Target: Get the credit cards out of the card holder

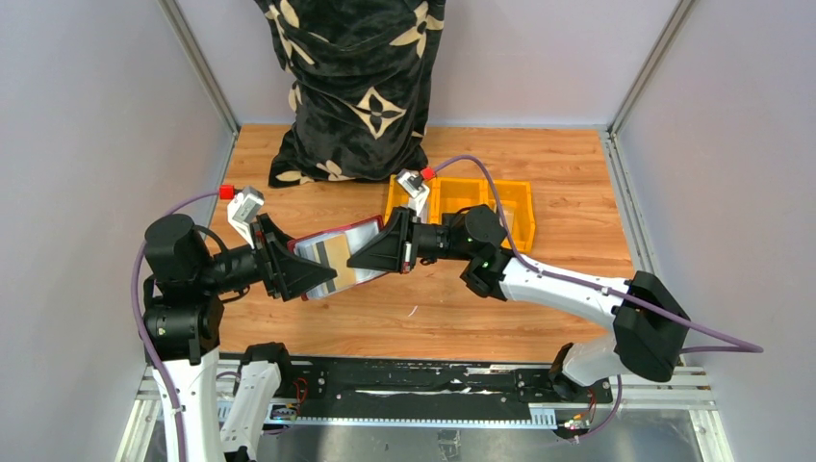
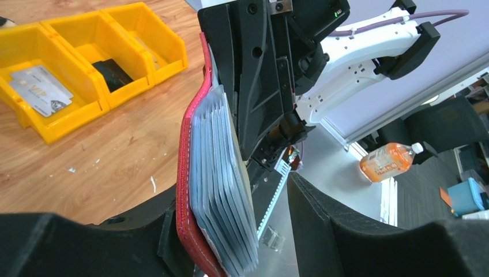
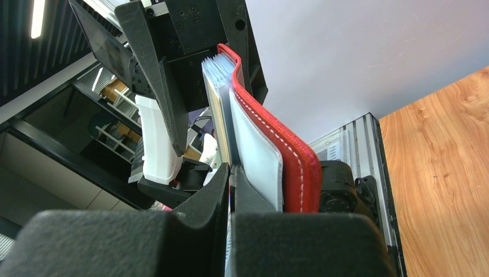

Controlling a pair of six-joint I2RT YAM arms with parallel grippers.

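Observation:
The red card holder (image 1: 337, 255), full of clear sleeves (image 2: 222, 179) with a tan card among them, is held up between my grippers at the middle of the top view. My left gripper (image 1: 303, 269) is open around the holder's left end, its red cover lying against one finger in the left wrist view. My right gripper is shut at the holder's other end, its fingertips in among or against the sleeves; whether a card is between them I cannot tell.
Yellow bins (image 2: 63, 115) with loose cards stand at the back right of the table. A dark patterned cloth bag (image 1: 351, 96) lies at the back. The table front (image 1: 414, 337) is mostly clear.

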